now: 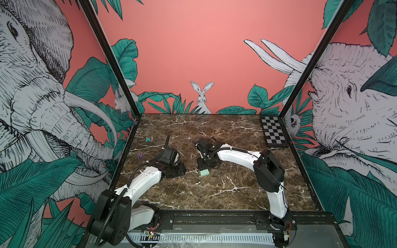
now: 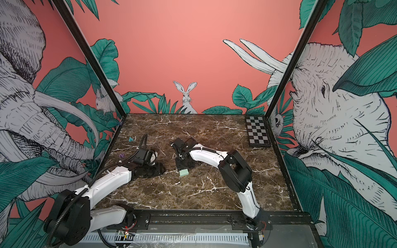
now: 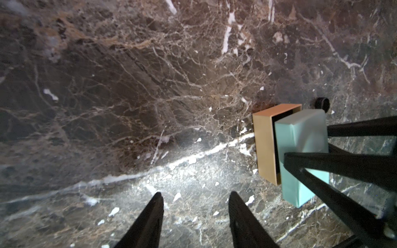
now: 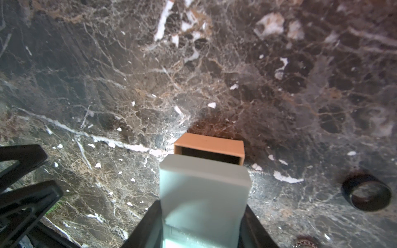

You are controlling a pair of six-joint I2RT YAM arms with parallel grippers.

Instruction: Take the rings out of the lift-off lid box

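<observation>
A pale green lid (image 4: 202, 194) sits between the fingers of my right gripper, which is part open and still moving. Off to one side of the open orange-tan box base (image 4: 210, 143), the lid covers part of it and looks raised. The base's dark inside shows only as a narrow strip; no rings are visible in it. In the left wrist view the lid (image 3: 304, 136) partly hides the base (image 3: 265, 144). My left gripper stands open over bare marble, left of the box, nothing between its fingers.
A black ring (image 4: 366, 192) lies on the table to the right of the box. Small turquoise (image 1: 148, 139) and purple (image 1: 139, 155) pieces lie far left. A chessboard (image 1: 273, 130) stands at the back right. The front table is clear.
</observation>
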